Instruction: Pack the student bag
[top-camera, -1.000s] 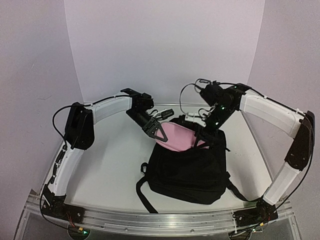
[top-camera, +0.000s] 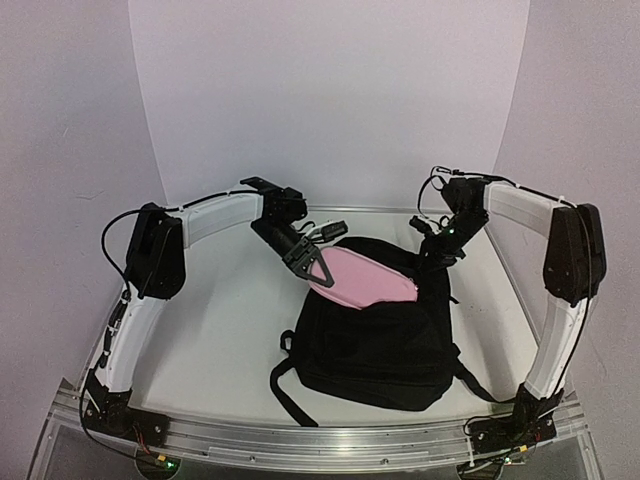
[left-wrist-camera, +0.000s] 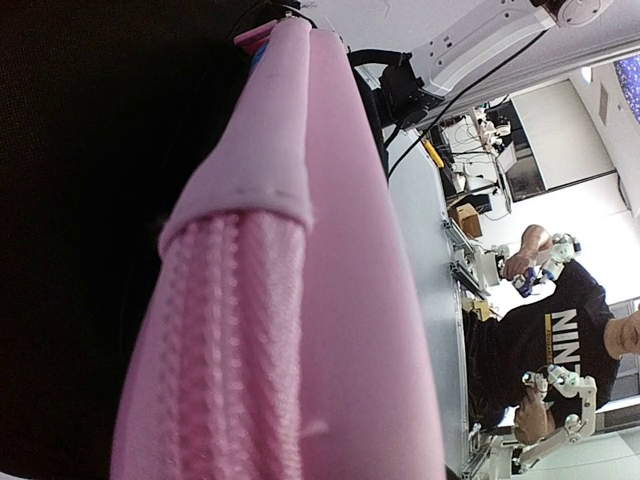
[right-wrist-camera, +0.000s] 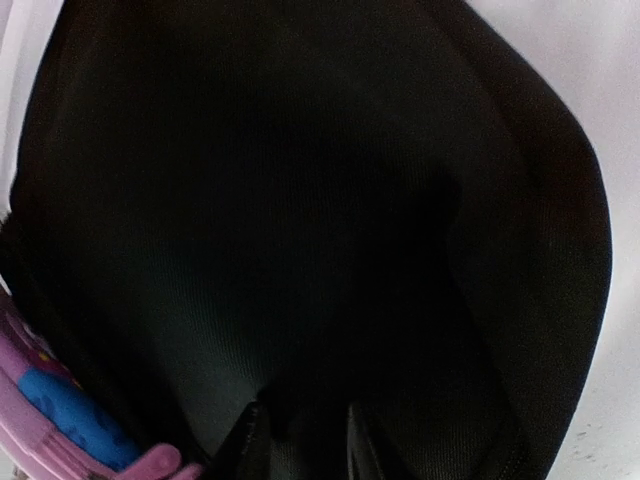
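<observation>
A black bag (top-camera: 375, 350) lies on the table, its back edge (top-camera: 375, 246) towards the far side. Across its upper part stretches a pink pencil case (top-camera: 365, 280), partly inside the bag opening. My left gripper (top-camera: 318, 272) is shut on the case's left end. Close up in the left wrist view, the zipped pink case (left-wrist-camera: 350, 260) hides the fingertips. Over the bag's upper right edge is my right gripper (top-camera: 428, 258). In the right wrist view its two dark fingers (right-wrist-camera: 252, 440) stand apart above black fabric (right-wrist-camera: 300, 200), with the case's pink and blue end (right-wrist-camera: 75, 410) at lower left.
Bag straps (top-camera: 290, 395) trail out on both sides near the front of the table. Bare white tabletop (top-camera: 220, 300) lies left of the bag, with a narrower clear strip (top-camera: 490, 320) on the right. Walls enclose the sides and back.
My right gripper drew away from the case's right end to the bag's right edge. The left arm and case have stayed nearly still.
</observation>
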